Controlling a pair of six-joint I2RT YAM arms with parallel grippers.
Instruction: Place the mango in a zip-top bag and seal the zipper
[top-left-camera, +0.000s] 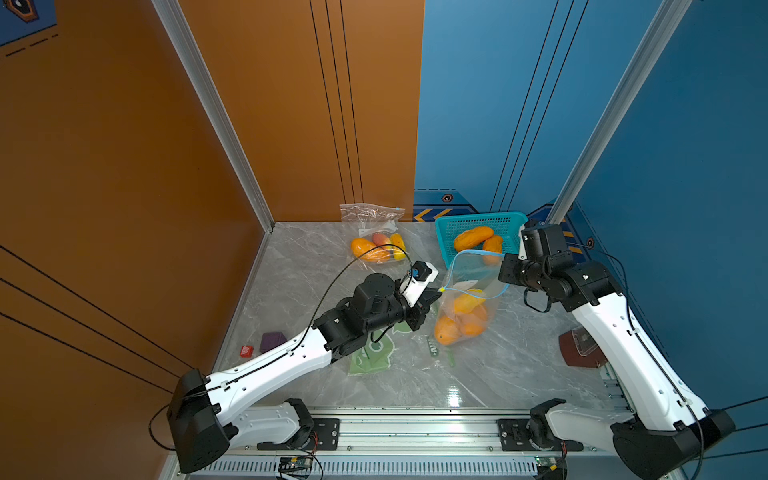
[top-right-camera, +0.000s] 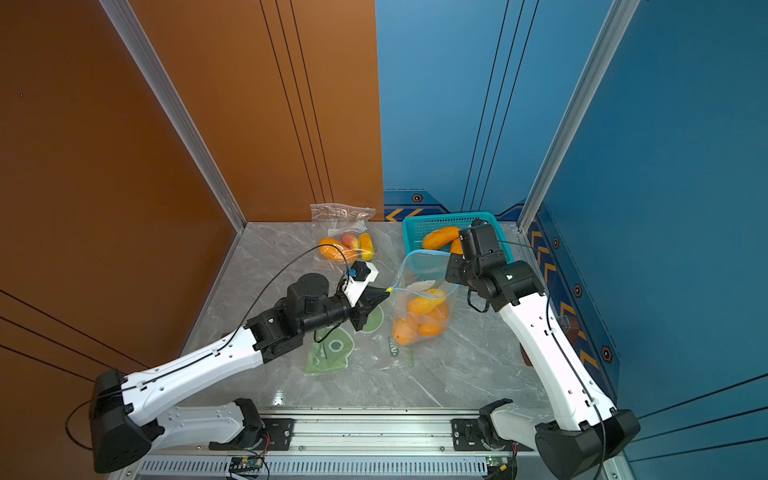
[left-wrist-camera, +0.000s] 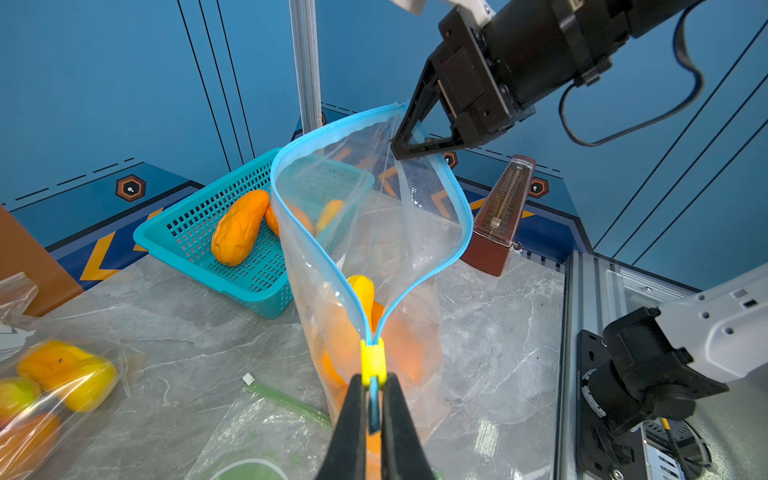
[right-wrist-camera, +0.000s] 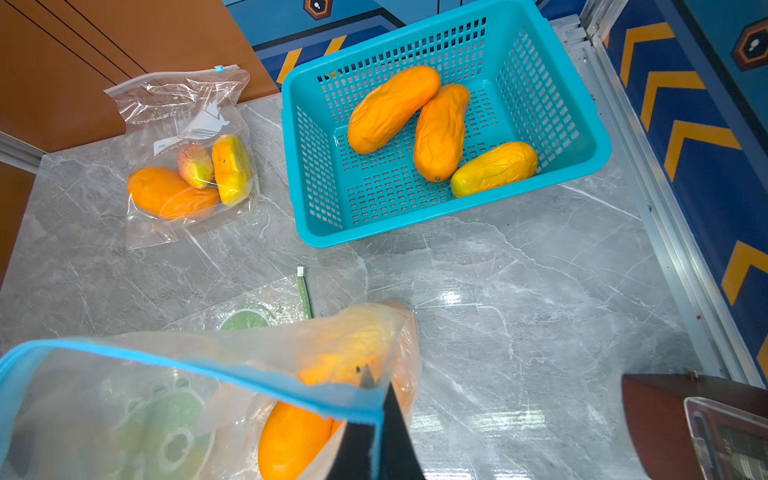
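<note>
A clear zip top bag (left-wrist-camera: 424, 240) hangs between my two arms, its blue zipper rim spread wide open. Mangoes (top-left-camera: 460, 320) fill its lower part, seen through the plastic. The yellow slider (left-wrist-camera: 373, 360) sits at the rim's near end. Just below that slider, my left gripper is shut on the blue zipper tail. At the opposite end of the rim, my right gripper is shut on the bag's blue edge. In the left wrist view the right gripper's dark fingers (left-wrist-camera: 420, 148) overlap the bag's far side.
A turquoise basket (right-wrist-camera: 448, 212) with three fruits stands behind the bag. Another bag of fruit (right-wrist-camera: 192, 172) lies at the back left. Flat green-printed bags (top-left-camera: 372, 356) lie beneath my left arm. A brown box (top-left-camera: 580, 349) is at the right. Front table is mostly clear.
</note>
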